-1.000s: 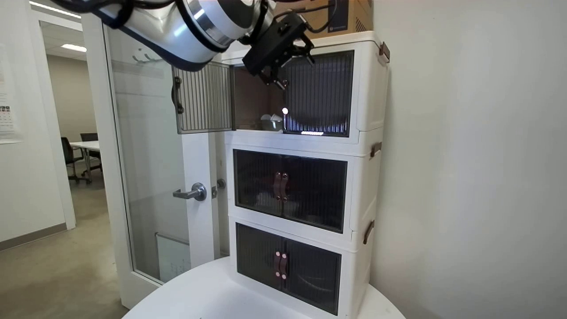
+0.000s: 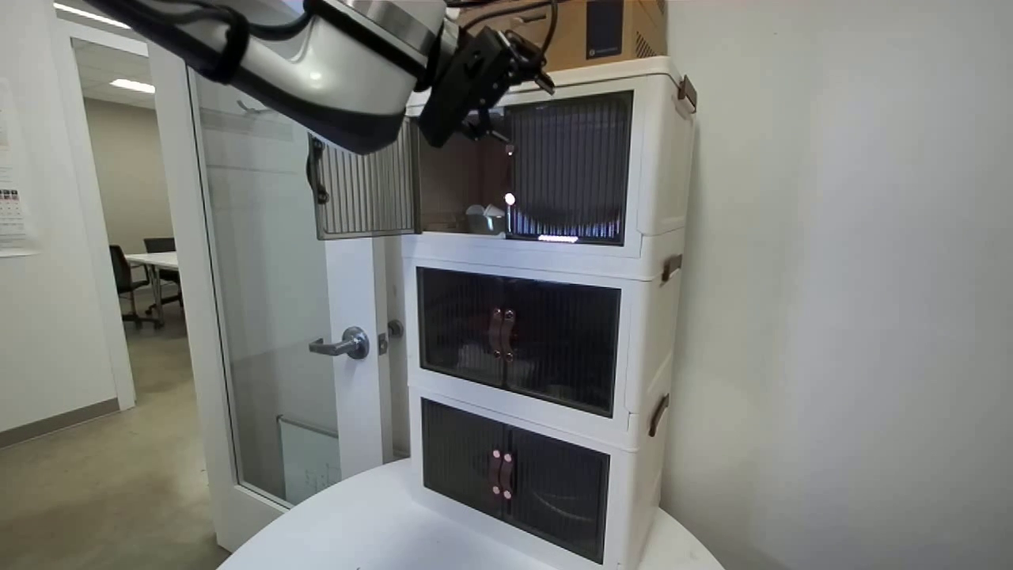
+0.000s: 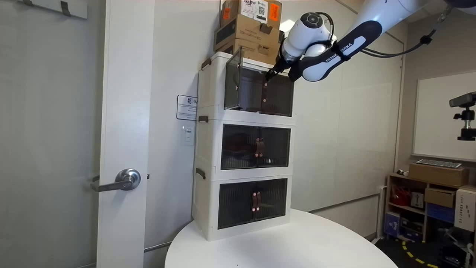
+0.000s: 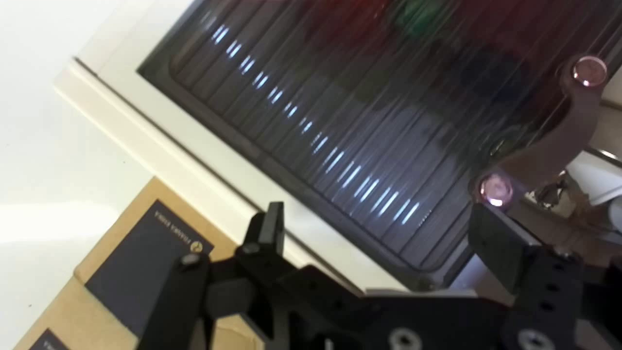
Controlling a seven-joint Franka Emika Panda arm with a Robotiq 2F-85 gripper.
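The white stacked cabinet (image 2: 650, 256) has its top-left smoked door (image 2: 368, 190) swung wide open. Its top-right door (image 2: 570, 161) is closed. My gripper is open at the upper part of this closed door, with nothing held between its fingers. In the wrist view, the door's brown handle (image 4: 562, 143) runs up from beside the right finger (image 4: 501, 245). That fingertip overlaps the handle's pink stud in view; whether they touch, I cannot tell. The left finger (image 4: 272, 230) lies over the cabinet's white top edge.
Cardboard boxes (image 3: 254, 33) sit on top of the cabinet, close to the gripper. Pale cup-like items (image 2: 486, 218) stand inside the open top-left compartment. The middle doors (image 3: 254, 147) and bottom doors (image 3: 252, 203) are closed. The round white table (image 3: 303, 241) is clear in front.
In exterior view 1 the gripper has moved up a little and its tilt has changed, while the forearm has come lower. The cabinet doors have not moved.
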